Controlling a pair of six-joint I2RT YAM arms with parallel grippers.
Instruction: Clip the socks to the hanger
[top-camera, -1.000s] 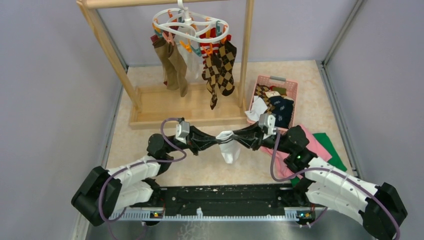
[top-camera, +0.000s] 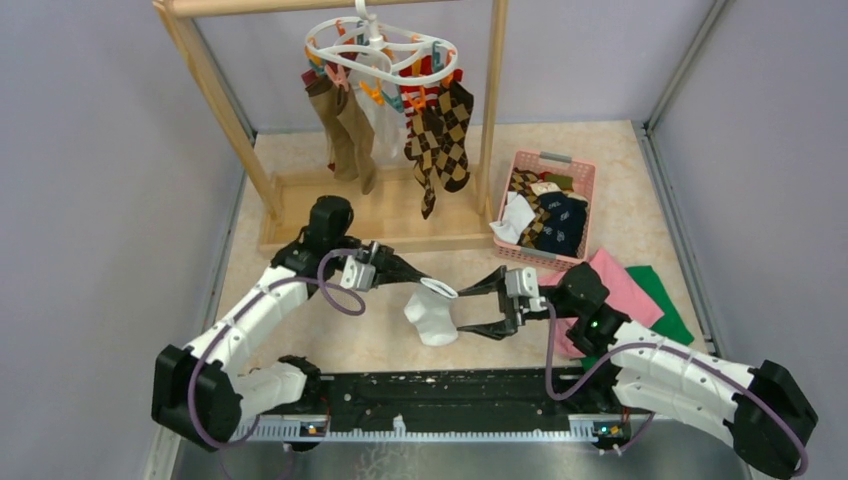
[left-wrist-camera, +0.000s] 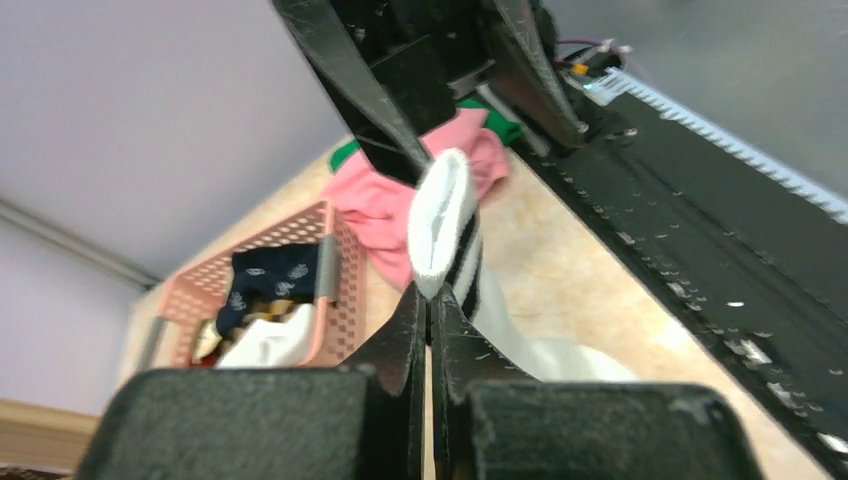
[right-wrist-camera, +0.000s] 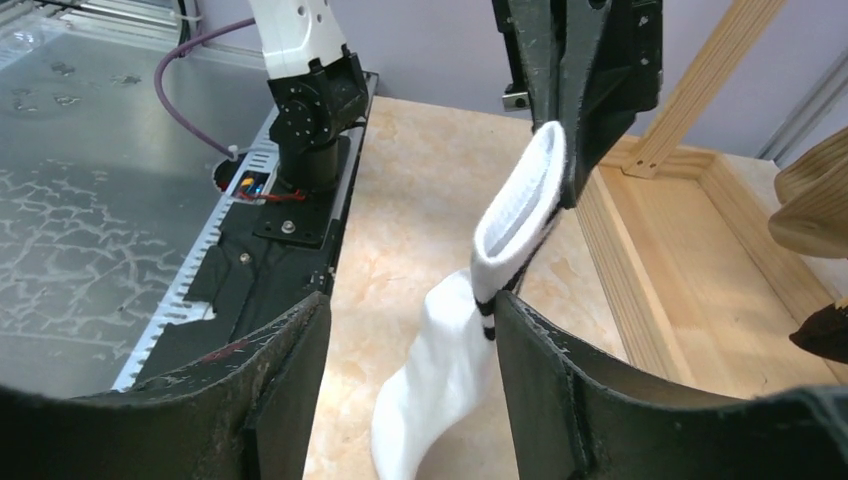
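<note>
A white sock (top-camera: 431, 318) with dark stripes near its cuff hangs above the table between the arms. My left gripper is shut on the edge of its cuff. From the right, my right gripper (top-camera: 468, 310) faces the sock with its fingers apart; in the right wrist view one finger (right-wrist-camera: 530, 350) is close beside the striped cuff, though contact is unclear. The white hanger (top-camera: 382, 50) hangs from the wooden rack at the back, with coloured clips around its ring. Brown socks (top-camera: 348, 130) and argyle socks (top-camera: 440, 135) dangle from it.
A pink basket (top-camera: 590, 200) of socks stands right of the rack, a white sock (top-camera: 513, 218) draped at its side. Pink cloth (top-camera: 630, 285) and green cloth (top-camera: 662, 300) lie at the right. Open table lies left of the arms.
The right gripper let go of the cuff and opened. The left gripper kept the sock while turning and shifting its pose.
</note>
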